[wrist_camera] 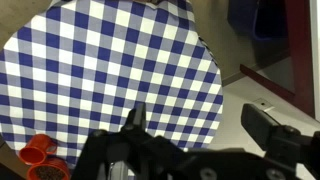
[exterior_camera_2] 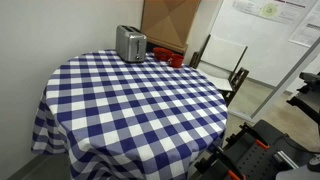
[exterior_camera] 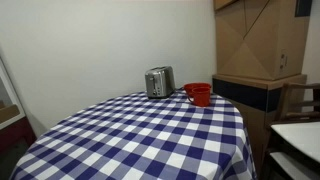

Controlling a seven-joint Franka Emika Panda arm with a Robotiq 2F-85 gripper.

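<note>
A silver toaster (exterior_camera: 159,82) stands on a round table with a blue-and-white checked cloth (exterior_camera_2: 130,105), near its far edge by the wall. Close beside it are two red cups (exterior_camera: 200,94), both also visible in exterior view 2. In the wrist view a red cup (wrist_camera: 38,149) lies at the lower left, and part of the toaster (wrist_camera: 118,170) shows at the bottom edge. My gripper is open high above the table, its dark fingers (wrist_camera: 258,122) wide apart with nothing between them. Neither exterior view shows the gripper clearly.
Most of the tablecloth is bare. Behind the cups rises a brown cardboard box (exterior_camera: 262,40). A white chair (exterior_camera_2: 222,58) stands to the table's right in exterior view 2. Dark equipment with red parts (exterior_camera_2: 240,150) occupies the lower right there.
</note>
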